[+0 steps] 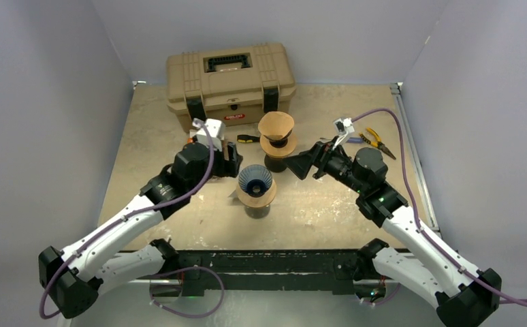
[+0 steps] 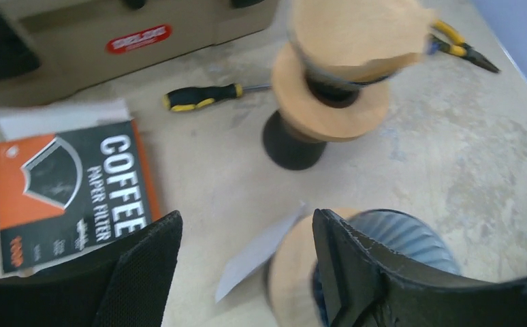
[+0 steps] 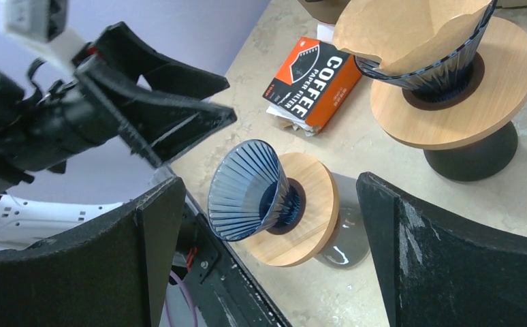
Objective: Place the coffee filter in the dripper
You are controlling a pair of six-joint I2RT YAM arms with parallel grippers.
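A ribbed blue dripper (image 3: 242, 194) on a wooden ring (image 3: 318, 225) stands at the front; no filter shows inside it. Beside that stand, a piece of white paper (image 2: 257, 252), apparently a filter, sticks out low on the left, partly hidden. My left gripper (image 1: 236, 161) is above and left of this dripper, its fingers apart and empty. To the right of the drippers, my right gripper (image 1: 300, 165) stands open, nothing between its fingers. The dripper behind holds a brown paper filter (image 1: 276, 124).
A coffee filter box (image 2: 73, 191) lies to the left. A tan toolbox (image 1: 233, 85) fills the back, with a screwdriver (image 2: 203, 97) before it. Pliers (image 1: 381, 143) lie at the right. The front right tabletop is clear.
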